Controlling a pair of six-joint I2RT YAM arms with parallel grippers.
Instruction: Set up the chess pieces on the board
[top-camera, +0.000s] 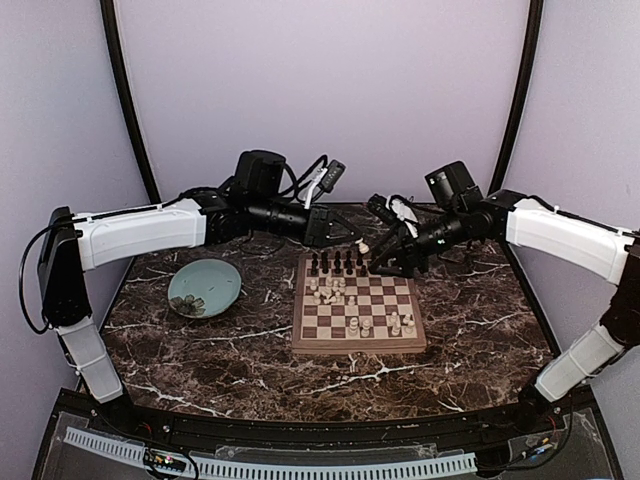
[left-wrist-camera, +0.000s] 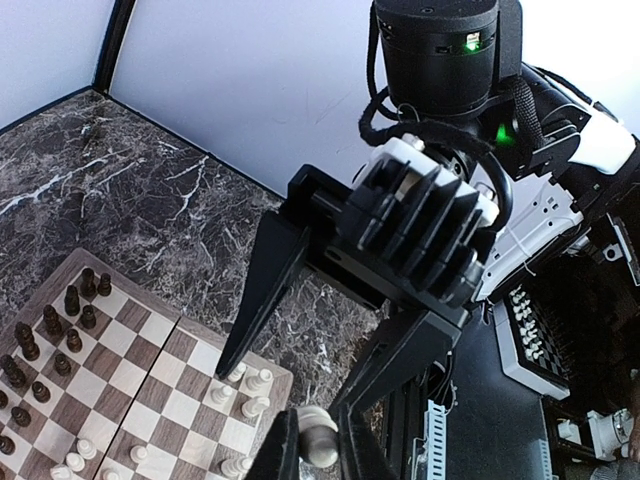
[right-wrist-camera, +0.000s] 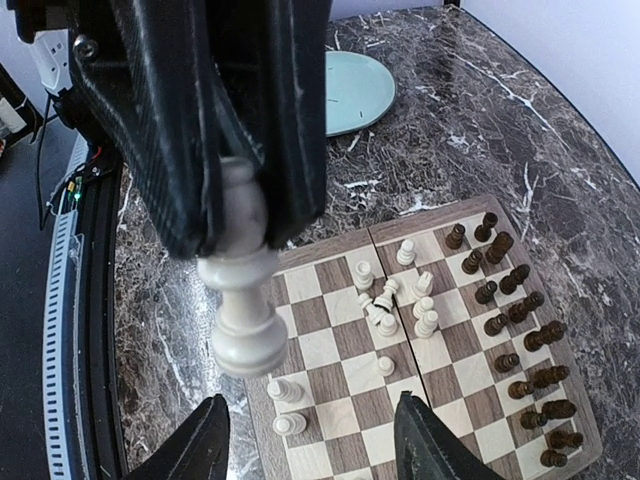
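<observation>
A white chess piece (right-wrist-camera: 246, 310) is clamped in my left gripper, raised above the board and sticking out past the fingertips. My right gripper is open, close beside that piece, with nothing between its fingers; in the left wrist view its two fingers (left-wrist-camera: 262, 290) spread apart beyond the piece. Below lies the chessboard (top-camera: 312, 344). Dark pieces (right-wrist-camera: 545, 335) stand in rows along its far side. White pieces stand at the near edge (top-camera: 366, 326), and a loose group (right-wrist-camera: 380, 302), some lying over, sits toward the left middle.
A pale green plate (top-camera: 205, 280) with a flower pattern rests on the dark marble table (top-camera: 240, 375), left of the board. Open table surrounds the board at front and right. Both arms hang over the board's far side, their grippers close together.
</observation>
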